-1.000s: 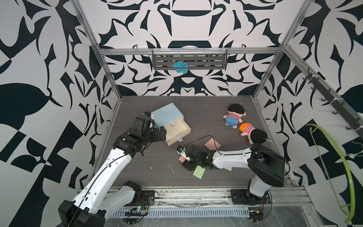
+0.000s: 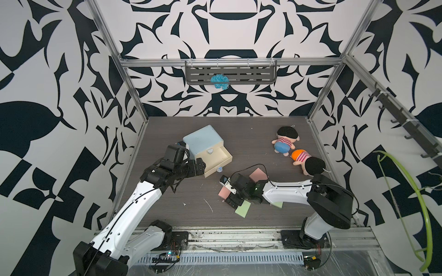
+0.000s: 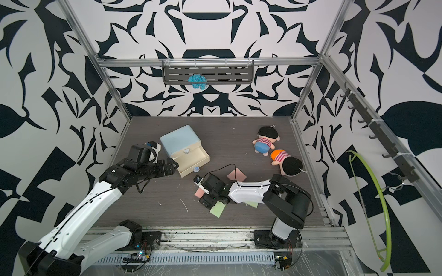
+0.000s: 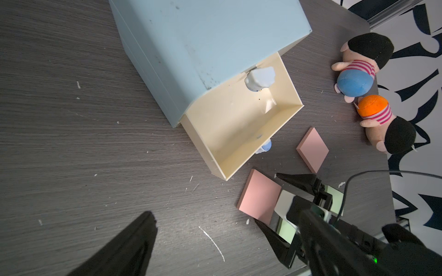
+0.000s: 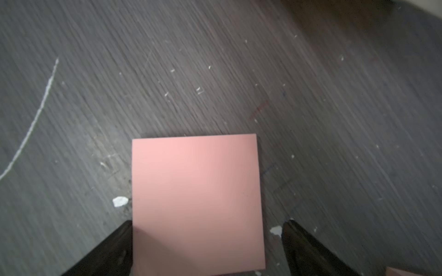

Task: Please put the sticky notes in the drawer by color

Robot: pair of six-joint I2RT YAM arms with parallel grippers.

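The drawer box (image 2: 202, 137) has its cream drawer (image 4: 234, 124) pulled out, with no sticky notes visible inside. My left gripper (image 2: 195, 168) hangs open beside it at the left. My right gripper is open low over a pink sticky note (image 5: 195, 193), a finger at either side of it. Another pink note (image 4: 312, 148) lies farther right. A green note (image 2: 242, 209) lies nearer the front, and a second green note (image 2: 277, 204) is partly hidden by the right arm.
Two dolls (image 2: 285, 141) (image 2: 307, 163) lie at the back right. A blue scrubber (image 2: 219, 81) sits on the wall rack. Bare table (image 2: 248, 133) is free behind the notes and at the front left.
My right gripper and arm have shifted slightly to the right over the notes. My left gripper has moved a little to the right, toward the drawer.
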